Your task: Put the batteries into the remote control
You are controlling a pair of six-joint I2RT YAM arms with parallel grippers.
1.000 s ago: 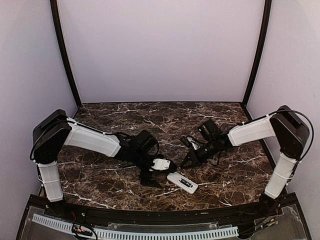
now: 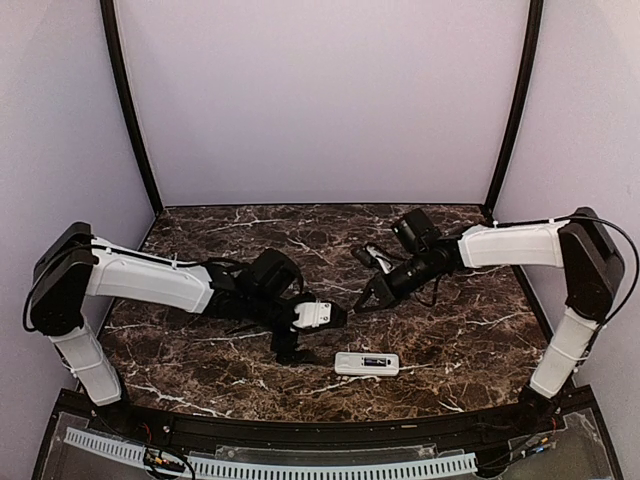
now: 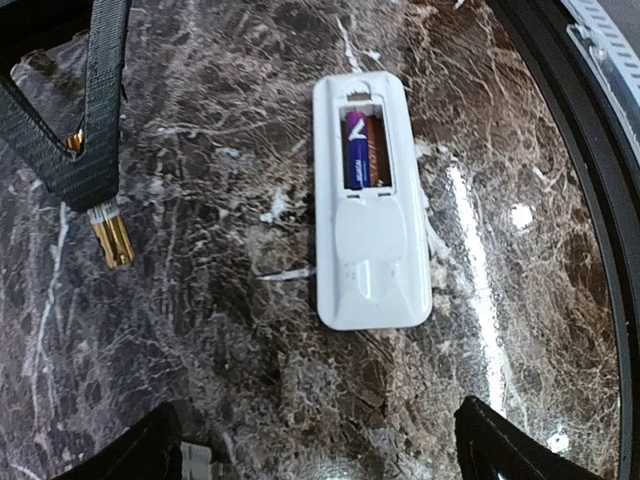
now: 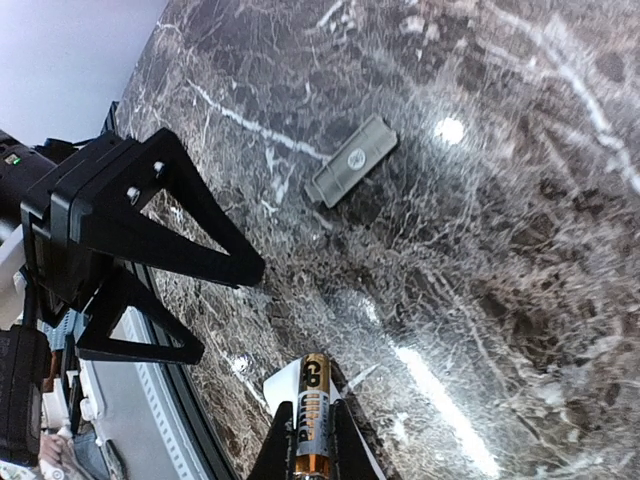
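Note:
The white remote (image 2: 348,364) lies on the table with its battery compartment open. In the left wrist view, a purple battery (image 3: 357,150) lies in one side of that compartment; beside it shows a reddish-brown strip, and I cannot tell whether it is a battery. My right gripper is shut on a gold-and-black battery (image 4: 313,400), whose end sticks out past the fingers, above and apart from the remote. My left gripper stands open near the remote's end, with nothing between its fingers. A grey battery cover (image 4: 352,160) lies loose on the table.
Dark marbled table (image 2: 450,380) is clear to the right of the remote and toward the back. A black rail (image 2: 300,428) runs along the front edge. The two grippers are close together.
The remote has turned from a slant to lie straight across the top view. My left arm has drawn back to the left, and my right gripper has moved away from the remote, backward and left.

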